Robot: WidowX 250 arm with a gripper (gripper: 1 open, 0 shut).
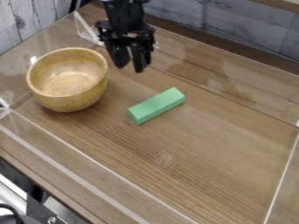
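A green rectangular block (156,105) lies flat on the wooden table, turned diagonally, right of a wooden bowl (65,77). My gripper (124,51) is at the top of the view, above and behind the block and clear of it, beside the bowl's back right. It appears open with nothing held; its tips are small and dark.
The table (211,166) is bare to the right and in front. The bowl takes up the left side. Its far edge is near the table's back left.
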